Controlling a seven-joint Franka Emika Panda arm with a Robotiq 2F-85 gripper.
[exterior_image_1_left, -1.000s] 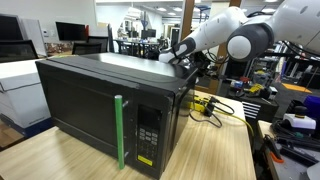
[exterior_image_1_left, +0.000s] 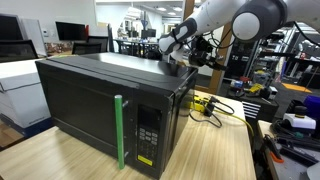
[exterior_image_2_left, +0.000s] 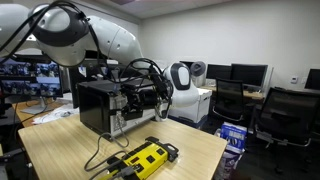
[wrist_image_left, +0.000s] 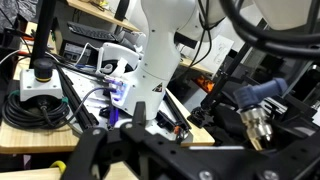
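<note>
A black microwave (exterior_image_1_left: 105, 105) stands on the wooden table with its door shut, a green strip (exterior_image_1_left: 119, 132) running down the door's edge. Over its far right end hangs my gripper (exterior_image_1_left: 200, 56), small and dark in exterior view 1. The second exterior view has the gripper (exterior_image_2_left: 135, 108) in front of the microwave (exterior_image_2_left: 95, 108), partly covered by the arm's cables. It stands open, and no held object shows. In the wrist view its dark body (wrist_image_left: 150, 152) crosses the bottom; the fingertips are hard to make out there.
A yellow-and-black device (exterior_image_2_left: 143, 161) lies on the table, with cables (exterior_image_1_left: 212, 117) beside the microwave. Bare tabletop (exterior_image_2_left: 60, 140) shows at the left of exterior view 2. The white arm base (wrist_image_left: 146, 70) appears in the wrist view.
Since about a second ago the arm's end has turned, bringing the dark gripper more into sight to the right. Compared with about a second ago, the arm is a little higher. The microwave has not moved.
</note>
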